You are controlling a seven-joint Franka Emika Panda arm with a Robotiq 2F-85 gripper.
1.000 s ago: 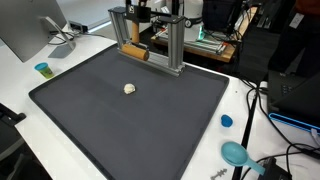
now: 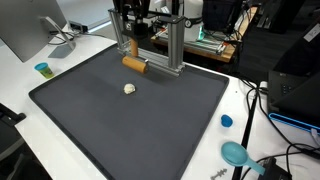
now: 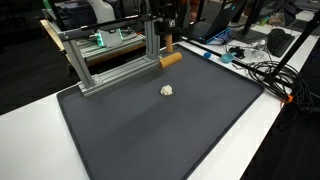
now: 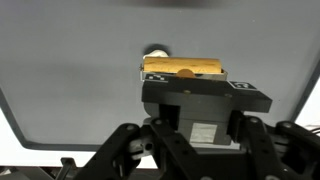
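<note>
A wooden mallet hangs head down from my gripper (image 2: 134, 36), which is shut on its upright handle. Its light brown cylindrical head (image 2: 134, 64) lies crosswise above the far part of the dark grey board (image 2: 95, 115). In exterior view 2 the mallet head (image 3: 171, 59) is beyond a small whitish lump (image 3: 166, 90) on the board. The wrist view has the mallet head (image 4: 183, 65) just past the black fingers, covering part of the pale lump (image 4: 155, 49). Whether the head touches the board cannot be told.
A metal frame (image 3: 115, 72) runs along one board edge, close to the mallet. A teal-green cup (image 2: 43, 70) stands off the board, with a blue cup (image 2: 226, 121) and a turquoise ladle-like item (image 2: 238, 155) on the other side. Most of the board is clear.
The mallet and my gripper have shifted downward in exterior view 1, bringing the head closer to the whitish lump in the picture. The lump stays put.
</note>
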